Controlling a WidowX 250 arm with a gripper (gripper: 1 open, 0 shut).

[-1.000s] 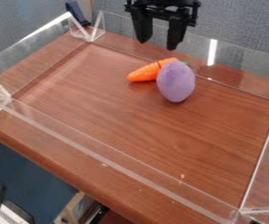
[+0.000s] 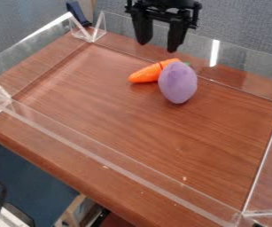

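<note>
A black gripper hangs at the top centre of the camera view, its two fingers apart with nothing between them, above the back of the wooden surface. Below it lie an orange carrot and, just right of that and partly in front of it, a purple egg-shaped object, like an eggplant.
Clear plastic walls surround the wooden board. The front and middle of the board are bare. A small dark blue object is at the back left, outside the enclosure.
</note>
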